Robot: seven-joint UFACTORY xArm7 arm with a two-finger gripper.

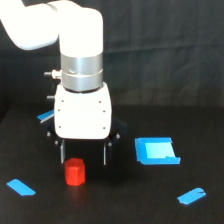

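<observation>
A small red hexagonal block rests on the black table at the lower left of the camera view. Over it hangs my gripper, pointing down, with its two dark fingers spread well apart and nothing visibly held. The block shows below the fingertips, nearer the left finger than the right. How much height separates the fingertips from the block is hard to judge from this single view.
Blue tape frames a pale square on the table to the right. Strips of blue tape lie at the lower left and lower right. Dark cloth hangs behind. No other obstacles stand on the table.
</observation>
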